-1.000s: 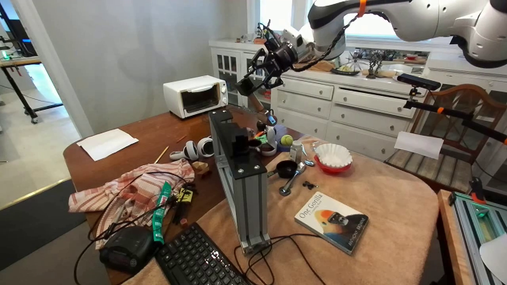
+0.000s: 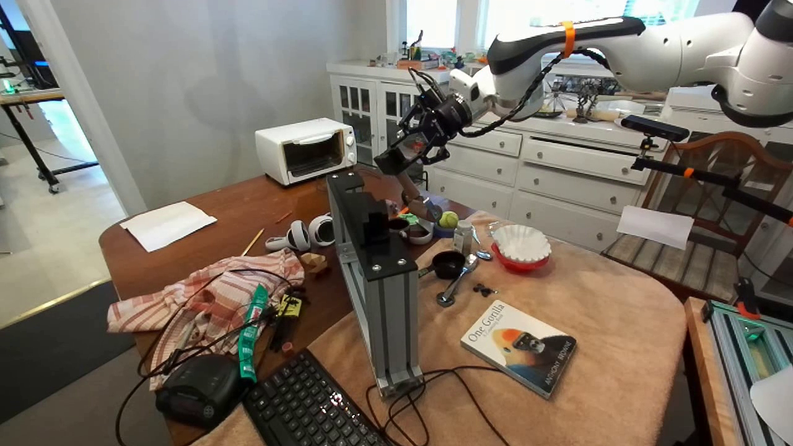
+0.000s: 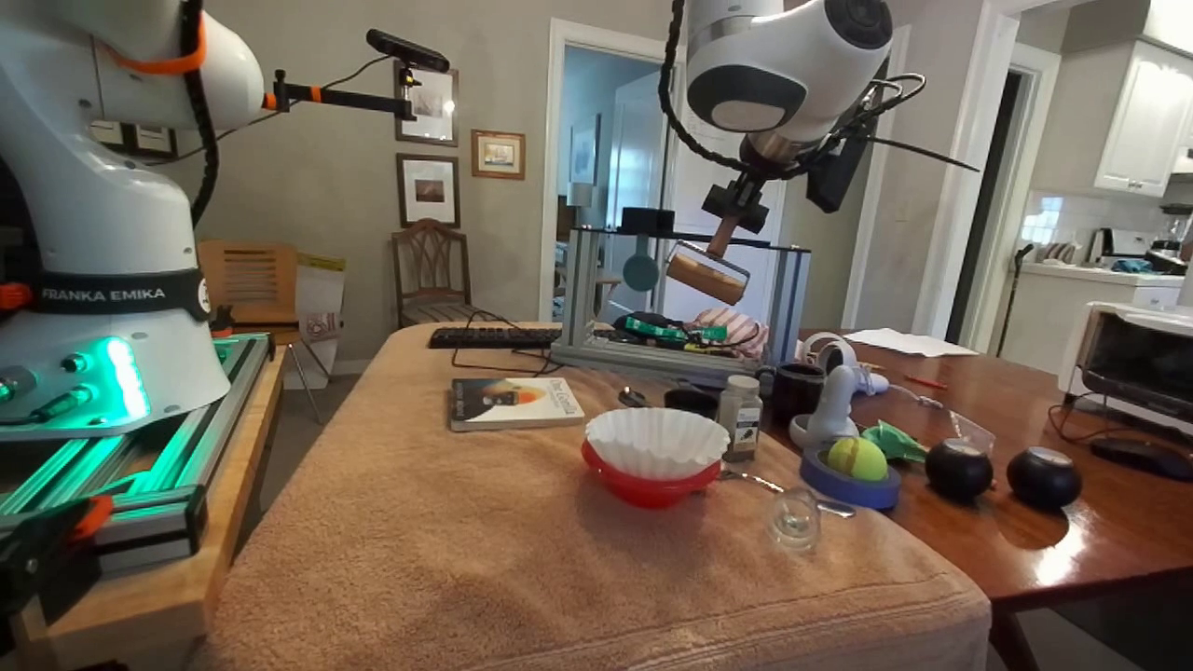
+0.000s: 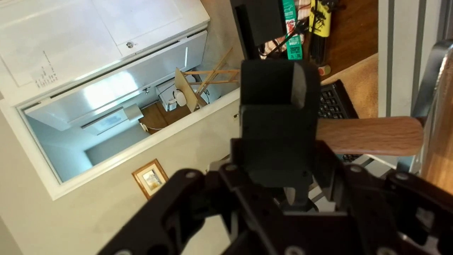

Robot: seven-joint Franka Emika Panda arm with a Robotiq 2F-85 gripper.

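Note:
My gripper [image 3: 734, 206] is shut on the wooden handle of a small roller-like tool [image 3: 707, 275]. The tool's handle [image 4: 373, 136] sticks out sideways past the dark fingers [image 4: 278, 140] in the wrist view. A metal bracket and a wooden head show at that view's right edge. In exterior view 1 the tool [image 2: 425, 209] hangs tilted in the air, head down, beyond the metal frame stand [image 2: 394, 319]. Exterior view 2 shows the head in front of the stand's upper part; whether they touch, I cannot tell.
White paper filters [image 2: 521, 243] sit in a red bowl [image 2: 513, 264]. A book [image 2: 518, 346], a keyboard [image 2: 312, 405] and a jar [image 3: 740, 416] lie or stand around the stand. A white toaster oven [image 2: 306, 151] is at the back. A tan towel's front area is mostly clear.
In exterior view 1, my gripper and the held tool have moved down and slightly right, bringing the tool's head lower. The table objects look unchanged.

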